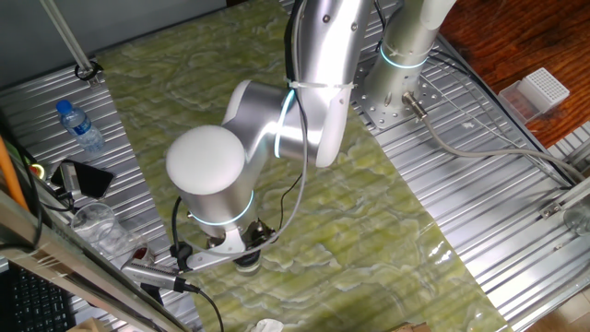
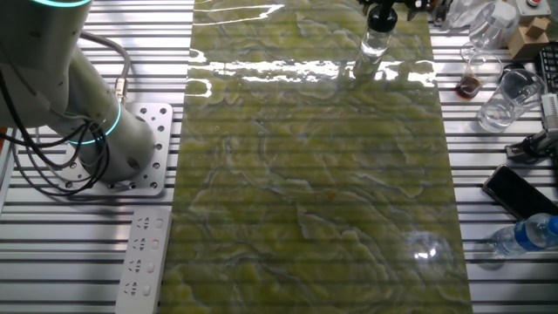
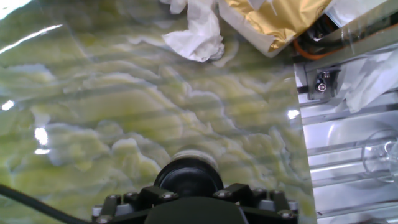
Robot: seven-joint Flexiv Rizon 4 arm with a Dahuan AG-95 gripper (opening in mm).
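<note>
A small clear bottle with a black top [image 2: 377,39] is at the far edge of the green marbled mat in exterior view 2, roughly upright. Its reflection shows just below it; whether its base touches the mat I cannot tell. In the wrist view the bottle's round black top [image 3: 188,177] is centred between the fingers of my gripper, with a sliver of clear glass beyond it. The gripper body covers the fingertips there, so contact with the top cannot be made out. Exterior view 1 shows the bottle [image 1: 247,265] low beside my gripper, partly covered by it.
Crumpled white tissue [image 3: 198,34] and a gold packet [image 3: 283,22] lie beyond the bottle. Cups [image 2: 510,100], a phone [image 2: 520,194] and a water bottle [image 2: 523,235] stand or lie off the mat's side. A power strip [image 2: 144,262] is near the base. The mat's middle is clear.
</note>
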